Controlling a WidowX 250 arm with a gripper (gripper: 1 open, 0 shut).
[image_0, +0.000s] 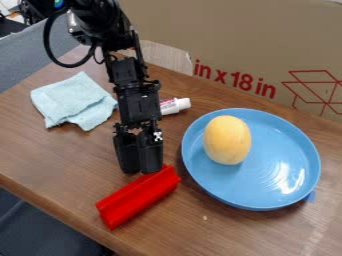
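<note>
The black gripper (139, 150) points down at the wooden table, open, just above and left of the far end of a red block (138, 197) lying diagonally near the front edge. A blue plate (274, 180) on the right holds a yellow oval object (226, 140). A white tube (174, 105) lies behind the gripper, partly hidden by it. A light blue cloth (72, 101) lies folded at the left.
A cardboard box (267, 50) stands along the back. The table's front-left edge (40, 200) drops to a dark area. Bare wood lies left of the gripper and right of the red block.
</note>
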